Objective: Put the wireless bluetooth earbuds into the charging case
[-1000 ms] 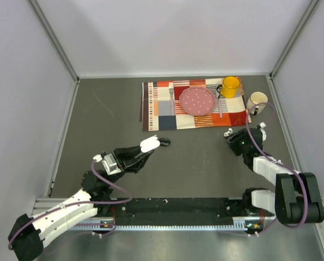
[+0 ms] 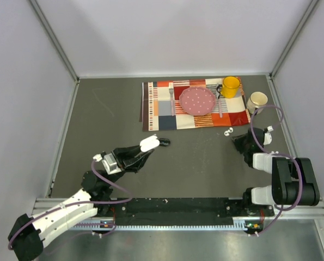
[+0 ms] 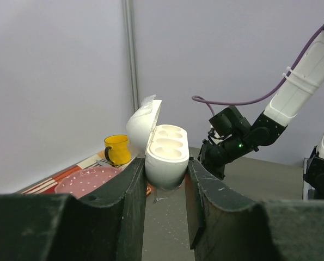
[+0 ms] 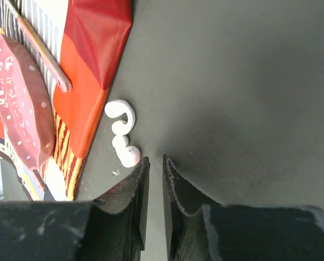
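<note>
Held up at the left is the white charging case (image 2: 149,143), with my left gripper (image 2: 140,153) shut on it. In the left wrist view the lid of the case (image 3: 167,148) is raised and the sockets look empty. Two white earbuds (image 2: 228,131) lie on the table at the right, below the placemat's corner. They rest close together in the right wrist view, one curved earbud (image 4: 122,116) and one smaller earbud (image 4: 127,153). My right gripper is just beside them, its fingers a little apart with only bare table showing between.
A striped placemat (image 2: 167,122) bears a pink plate (image 2: 197,101), a fork, a knife and a yellow mug (image 2: 230,87). A white mug (image 2: 257,101) stands behind my right gripper. Mid-table is clear, apart from a small dark shape (image 2: 164,142) against the case that I cannot identify.
About a second ago my right gripper partly covered the earbuds; it is now further to the right, and they show in full at about the same spot. The left arm and case have not moved.
</note>
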